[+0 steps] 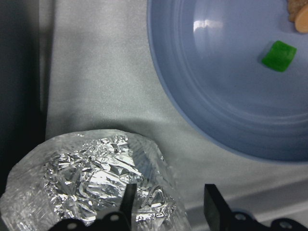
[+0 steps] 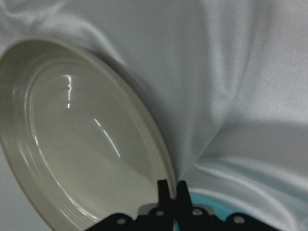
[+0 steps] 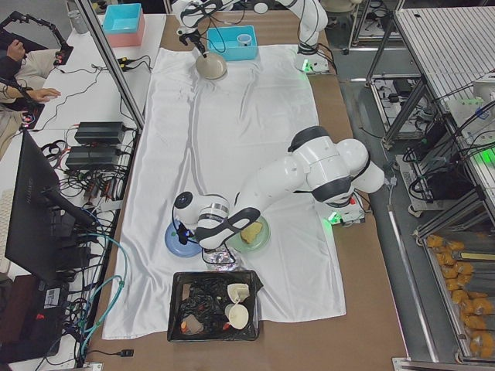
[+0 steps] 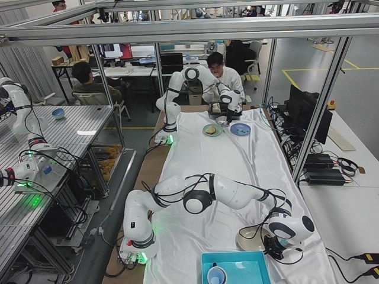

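Observation:
In the left wrist view my left gripper is open over a crinkled foil piece in clear wrap (image 1: 91, 178), beside a blue plate (image 1: 211, 82) holding a green piece (image 1: 280, 56) and brown bits. In the right wrist view my right gripper is shut on the rim of a beige plate (image 2: 86, 134), which lies on the white cloth at the far end from the left arm.
A green plate (image 3: 241, 243) with yellow food sits beside the foil. A black bin (image 3: 186, 301) holds cups and dark plastic. A turquoise bin (image 4: 243, 266) with a cup is beside the beige plate. The cloth's middle is clear.

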